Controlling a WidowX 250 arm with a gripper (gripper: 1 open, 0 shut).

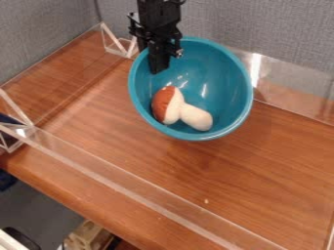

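Observation:
A teal bowl (220, 76) sits at the upper middle of the wooden surface, holding a mushroom toy (192, 115) with a red-brown cap and white stem, lying in its lower left part. My black gripper (158, 62) reaches down over the bowl's upper left rim, above and apart from the toy. Its fingertips are dark and small, so whether it grips the rim cannot be seen clearly.
Clear acrylic pieces stand at the left edge and back left. Grey padded walls (280, 29) rise behind. The wooden surface (261, 186) is free at the right and front.

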